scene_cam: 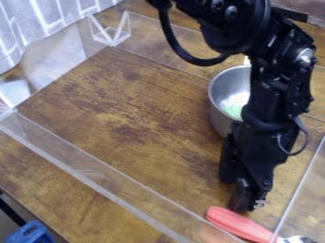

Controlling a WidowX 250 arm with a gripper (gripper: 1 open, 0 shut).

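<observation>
My black gripper [244, 197] is low over the wooden table at the lower right, its fingertips just above a red-handled utensil [238, 224] with a metal end that lies by the clear front rail. Whether the fingers are open or shut is too dark to tell. Behind my arm a steel bowl [227, 95] with something pale green inside is partly hidden.
Clear plastic rails [102, 177] border the wooden table [133, 119], whose left and middle are bare. A white curtain [38, 28] hangs at the top left, and a blue object [32, 233] is at the lower left corner.
</observation>
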